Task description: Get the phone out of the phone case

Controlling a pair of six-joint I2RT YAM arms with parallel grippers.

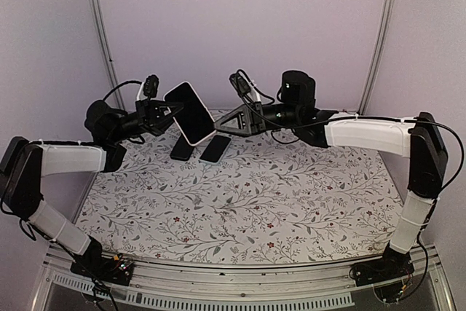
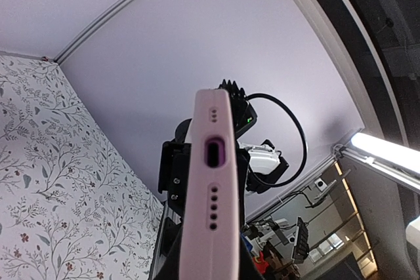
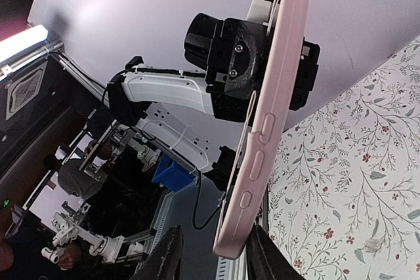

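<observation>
A phone in a pale pink case (image 1: 191, 114) is held tilted in the air by my left gripper (image 1: 168, 111), which is shut on it. The case's end with port and speaker holes (image 2: 210, 227) fills the middle of the left wrist view; its side with button covers (image 3: 266, 122) spans the right wrist view. My right gripper (image 1: 227, 123) stands part open just right of the phone. Its dark fingers show at the bottom of the right wrist view, around the case's lower corner; whether they touch it I cannot tell.
Two dark flat phone-like objects (image 1: 182, 149) lie at the back left of the floral table (image 1: 240, 216). The front and right of the table are clear.
</observation>
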